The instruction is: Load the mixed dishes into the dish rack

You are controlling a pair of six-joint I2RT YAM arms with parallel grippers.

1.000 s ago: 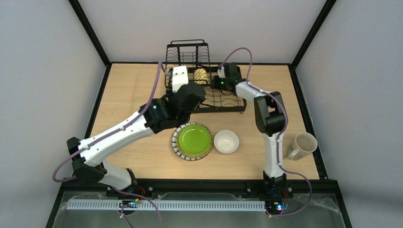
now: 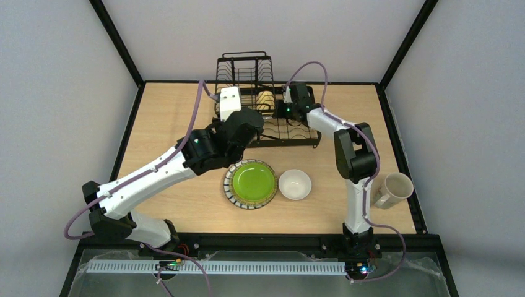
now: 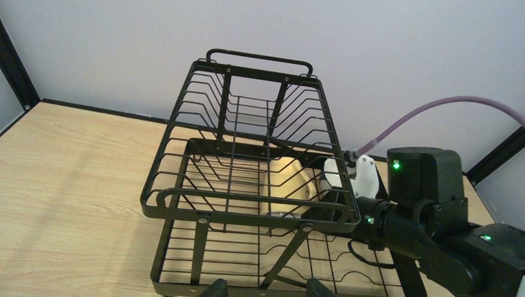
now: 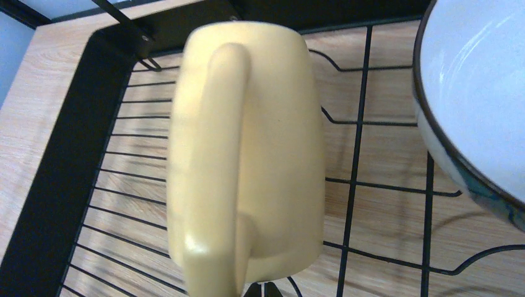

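Note:
The black two-tier dish rack stands at the back of the table. Inside its lower tier is a yellow mug, lying with its handle toward the right wrist camera. A white bowl with a dark rim is to the mug's right in that view. My right gripper is shut, its tips just below the mug, nothing visible between them. Before the rack, my left gripper is open and empty. A green plate rests on a larger patterned plate, beside a small white bowl.
A large cream mug stands at the table's right edge. The rack's upper tier is empty and overhangs part of the lower one. Table space left of the rack is clear.
The yellow mug sits slightly farther right than a second ago. My right gripper shifted a little left. The left arm has edged slightly left. Plates and small bowl are unmoved.

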